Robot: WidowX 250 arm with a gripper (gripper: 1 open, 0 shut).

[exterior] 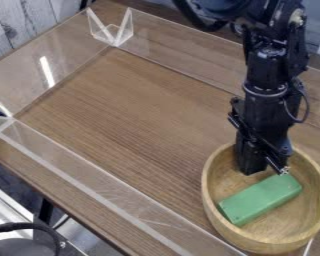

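Note:
A round wooden bowl (227, 230) stands at the lower right of the table, holding a green rectangular block (260, 197) that lies flat on its bottom. My black gripper (252, 158) reaches down from the top of the view to the back rim of the bowl, just behind and above the block. It looks shut, with nothing visible between its fingers; its fingertips are dark and hard to make out.
The wooden table (116, 100) is clear across the middle and left. A clear plastic piece (112, 28) sits at the back left. Transparent strips run along the left edge, and black cables lie at the lower left.

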